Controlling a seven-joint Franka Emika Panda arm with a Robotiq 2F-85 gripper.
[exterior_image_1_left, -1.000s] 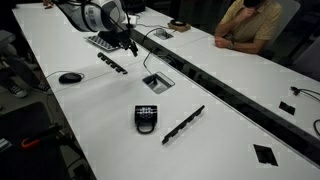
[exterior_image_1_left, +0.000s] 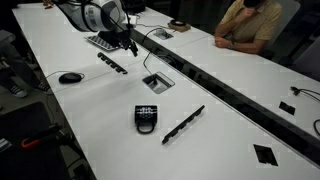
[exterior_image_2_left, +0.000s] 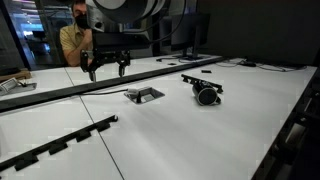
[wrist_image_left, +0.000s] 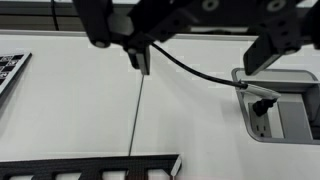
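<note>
My gripper stands open above the white table, with no object held between its fingers. In the second exterior view the gripper (exterior_image_2_left: 108, 72) points down, clear of the tabletop; in the first it (exterior_image_1_left: 127, 47) is at the far left. A black mug (exterior_image_1_left: 146, 115) sits mid-table, well away from it, and the second exterior view shows the mug (exterior_image_2_left: 208, 96) too. Nearer the gripper is a recessed metal box (wrist_image_left: 285, 108) with a black cable (wrist_image_left: 195, 70) plugged in. A black slotted strip (wrist_image_left: 90, 168) lies along the wrist view's bottom edge.
Another black strip (exterior_image_1_left: 183, 125) lies right of the mug. A black mouse-like object (exterior_image_1_left: 70, 77) rests at the left edge, and a checkered board (wrist_image_left: 12, 70) near the arm. A person (exterior_image_1_left: 243, 25) sits beyond the far table. The table's front is mostly free.
</note>
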